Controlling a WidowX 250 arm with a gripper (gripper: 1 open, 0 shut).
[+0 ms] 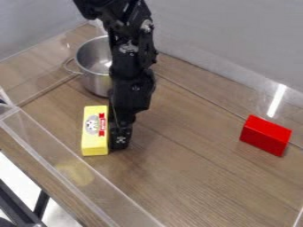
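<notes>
My black gripper (119,133) hangs low at the centre-left of the camera view, right beside a yellow box (95,130) with a red and white label, touching or nearly touching its right side. The fingers are dark and overlap, so whether they are open or shut cannot be told.
A steel pot (89,66) stands behind the arm at the back left, partly hidden. A red block (265,135) lies at the right. A clear low wall runs along the front left edge. The wooden surface (201,168) is clear in the middle and front right.
</notes>
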